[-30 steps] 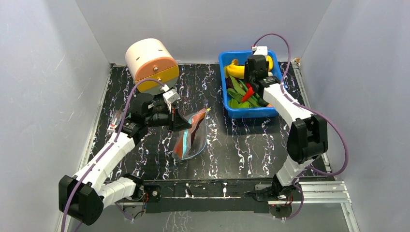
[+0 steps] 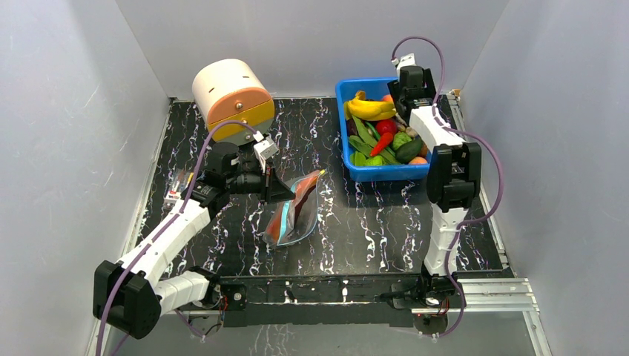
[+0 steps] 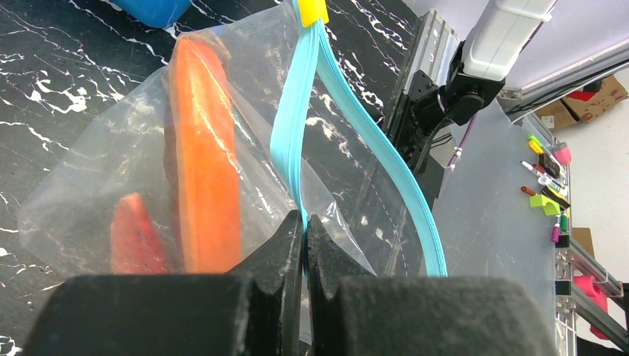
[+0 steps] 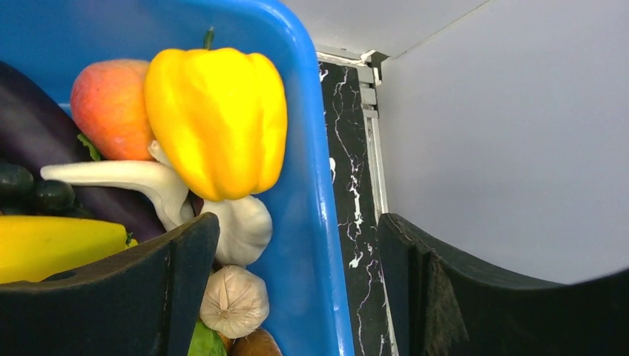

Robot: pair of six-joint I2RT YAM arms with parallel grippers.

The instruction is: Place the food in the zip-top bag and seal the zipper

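Note:
The clear zip bag (image 2: pixel 293 215) with cyan zipper (image 3: pixel 386 163) lies at the table's centre, an orange carrot-like item (image 3: pixel 204 163) and a red piece (image 3: pixel 133 237) inside. My left gripper is shut on the bag's zipper edge. My right gripper is open over the back right of the blue bin (image 2: pixel 383 173), above a yellow bell pepper (image 4: pixel 215 119) lying among an eggplant (image 4: pixel 33 119), garlic (image 4: pixel 234 304) and other produce.
A rounded cream box with orange and yellow drawers (image 2: pixel 226 78) stands at the back left. Walls enclose the marble table (image 2: pixel 371 230); its front middle and right are clear.
My right gripper has moved back and right over the bin, toward its far right corner. The left arm and bag are nearly unchanged.

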